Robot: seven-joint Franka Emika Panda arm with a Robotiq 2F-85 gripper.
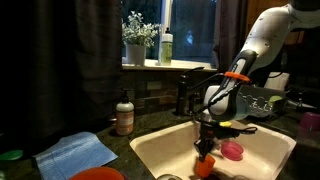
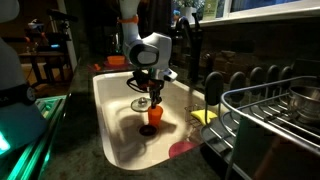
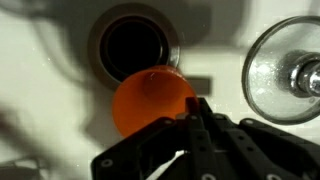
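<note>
An orange cup (image 3: 150, 101) is held at its rim by my gripper, which is shut on it in the wrist view. In exterior view 1 the cup (image 1: 205, 166) hangs below the gripper (image 1: 206, 152), inside the white sink (image 1: 160, 152). Exterior view 2 shows the cup (image 2: 155, 114) close to the dark round drain (image 2: 148, 130). From the wrist view, the cup partly overlaps the drain (image 3: 132, 48); whether it touches the sink floor I cannot tell.
A clear glass lid with a knob (image 3: 283, 75) lies in the sink. Also there is a pink dish (image 1: 232, 150). A yellow sponge (image 2: 203, 116) sits at the sink's edge beside the dish rack (image 2: 275, 122). The faucet (image 1: 181, 98) rises behind the sink.
</note>
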